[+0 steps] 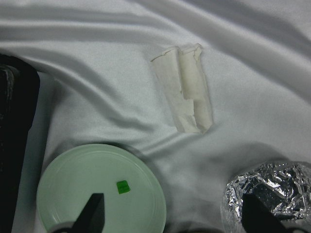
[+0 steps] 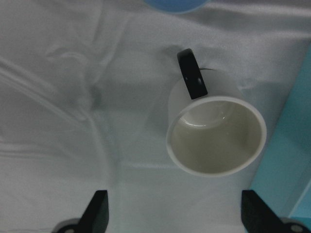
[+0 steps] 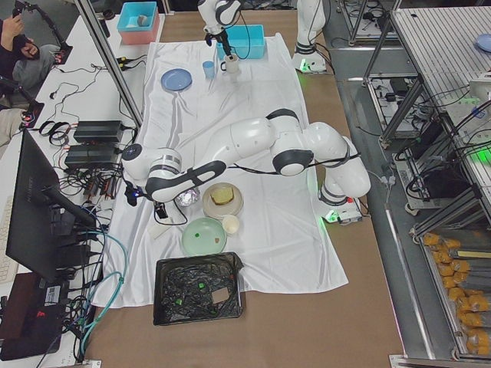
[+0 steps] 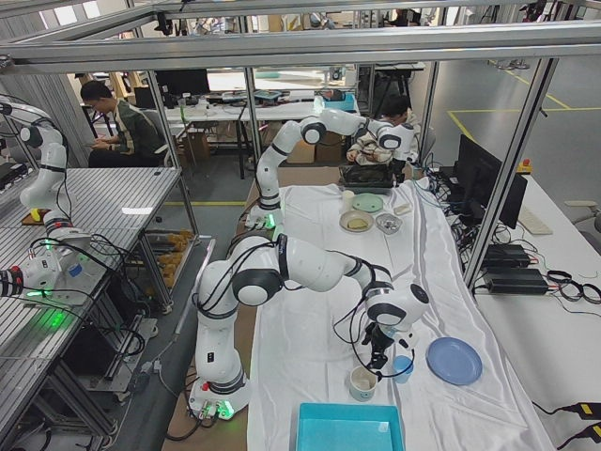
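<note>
My left gripper is open above the white cloth, near a crumpled piece of white paper (image 1: 182, 92), a green plate (image 1: 87, 179) bearing a small green piece, and a crumpled foil item (image 1: 265, 189). A beige plate (image 3: 212, 207) holds something yellow, with a cream cup (image 3: 230, 225) nearby. My right gripper is open above a white mug (image 2: 189, 145) with a black handle, beside a blue cup (image 4: 402, 371).
A black lined tray (image 3: 165, 299) lies at the near end; a blue bin (image 4: 347, 413) stands at the far end, by the mug. A blue plate (image 4: 454, 360) lies nearby. The cloth's middle is fairly clear.
</note>
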